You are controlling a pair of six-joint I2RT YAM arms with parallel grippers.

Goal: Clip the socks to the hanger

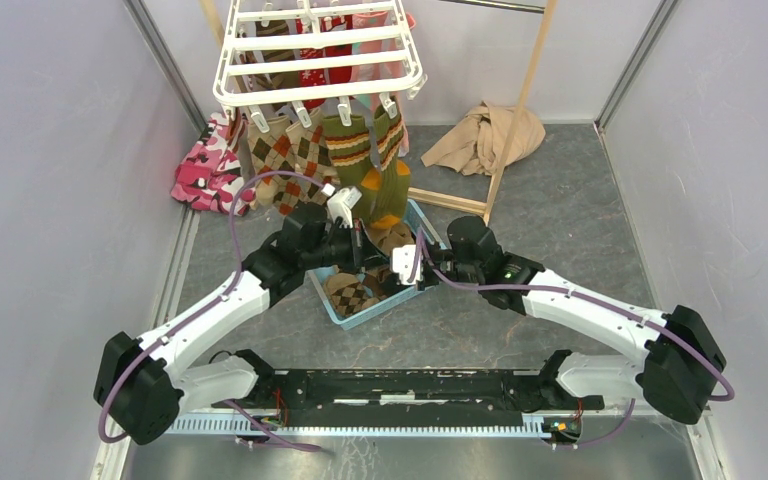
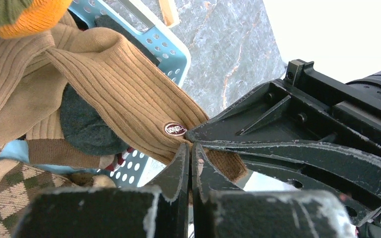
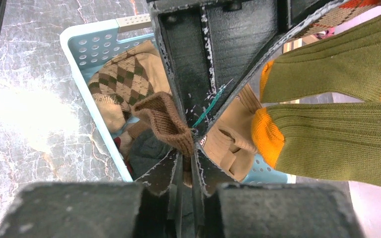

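A plain brown ribbed sock (image 2: 129, 84) with a small oval label stretches up out of the basket. My left gripper is shut on it near its cuff end. From the other side, my right gripper is shut on the brown cuff (image 3: 164, 121), whose edge folds over its fingertips. In the top view the two grippers meet above the basket, hiding most of this sock. The white hanger (image 1: 320, 70) hangs at the back with its clips (image 1: 344, 112) along the front bar. Green and orange socks (image 1: 390, 180) dangle from it.
Below the grippers is a blue basket (image 1: 345, 322) holding more socks, including an argyle one (image 3: 121, 82). Argyle socks (image 1: 295, 160) hang beside the green pair. Wooden stand legs (image 1: 520, 100) and a beige cloth (image 1: 485, 140) lie to the right. Floor right of the basket is clear.
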